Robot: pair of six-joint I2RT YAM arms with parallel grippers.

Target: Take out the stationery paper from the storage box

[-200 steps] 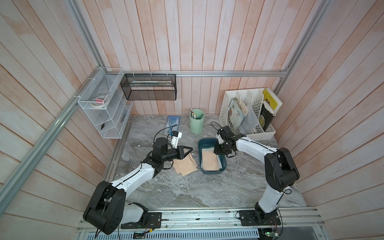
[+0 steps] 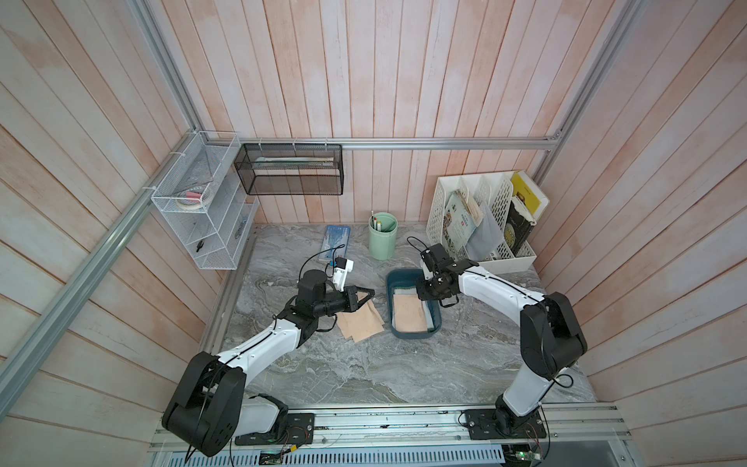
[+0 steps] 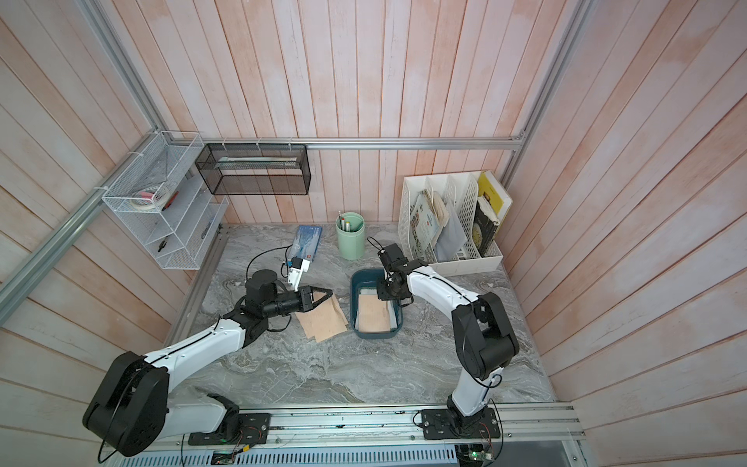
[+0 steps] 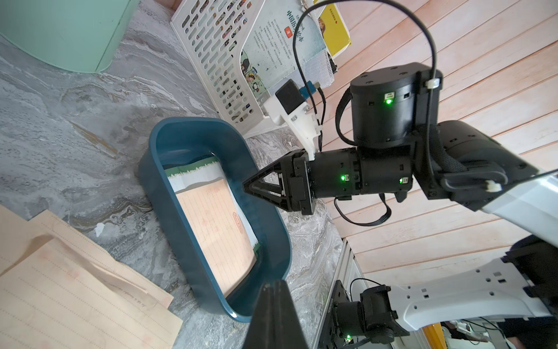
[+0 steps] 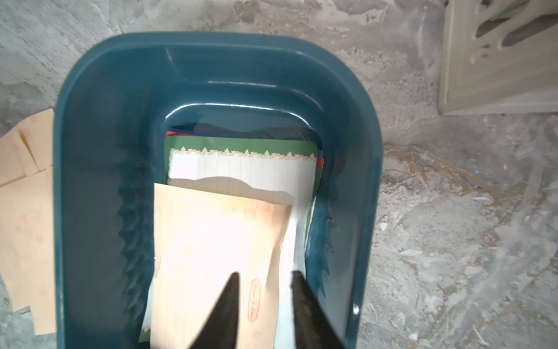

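Observation:
The teal storage box (image 5: 363, 174) holds a tan sheet of stationery paper (image 5: 203, 244) lying over white, green-edged sheets (image 5: 238, 163). More tan sheets (image 4: 75, 290) lie loose on the table left of the box. My right gripper points down above the box, its blurred fingertips apart over the tan sheet, with nothing seen held. My left gripper hovers above the loose sheets beside the box, shut, with nothing visible between its fingers.
A green pen cup (image 2: 381, 243) stands behind the box, a blue packet (image 2: 336, 237) to its left. A white file rack (image 2: 505, 263) fills the back right. Wire shelves hang at back left. The front table is clear.
My right arm shifted slightly. The left arm and the papers look unchanged.

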